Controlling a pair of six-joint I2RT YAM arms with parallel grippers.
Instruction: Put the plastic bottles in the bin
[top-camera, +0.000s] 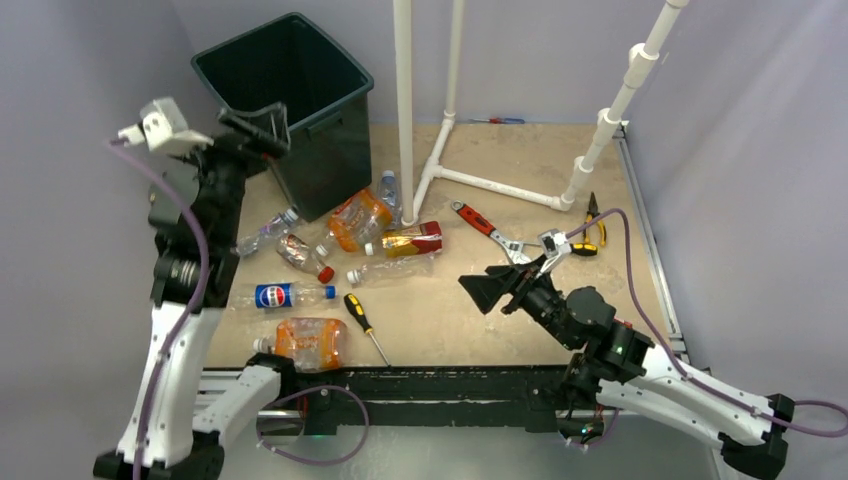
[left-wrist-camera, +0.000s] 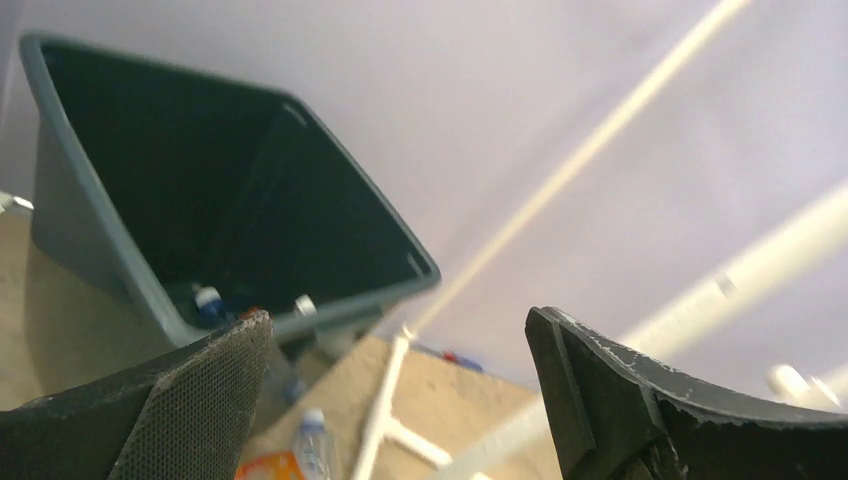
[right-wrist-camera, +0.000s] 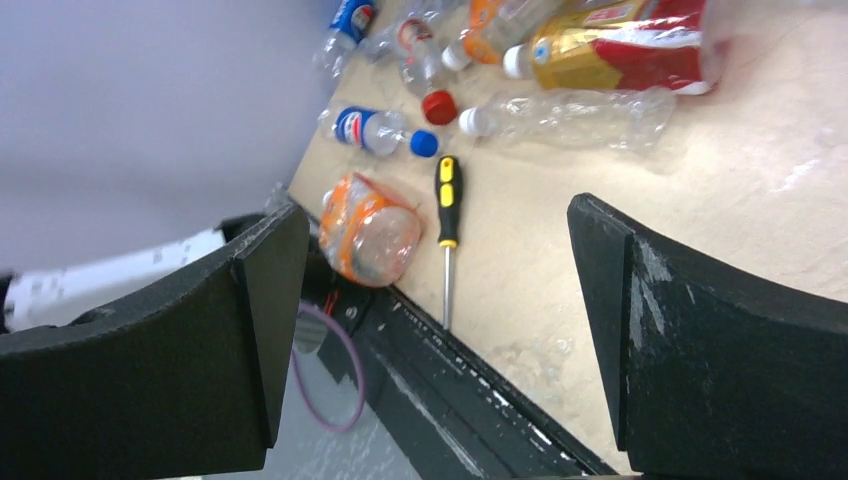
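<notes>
The green bin (top-camera: 328, 155) stands at back left; bottles show inside in the left wrist view. My left gripper (top-camera: 268, 128) is open beside the bin's near side, empty. Several plastic bottles lie in front of the bin: a Pepsi bottle (top-camera: 290, 295), an orange-labelled bottle (top-camera: 310, 345), a red-capped bottle (top-camera: 305, 257), a red-gold one (top-camera: 410, 240) and a clear one (top-camera: 390, 271). My right gripper (top-camera: 492, 287) hangs open and empty over the board, right of the bottles.
White pipes (top-camera: 500, 188) rise right of the bin. A screwdriver (top-camera: 360, 318), wrench (top-camera: 478, 222) and pliers (top-camera: 592, 235) lie on the board (top-camera: 420, 330). Bare board shows at centre front.
</notes>
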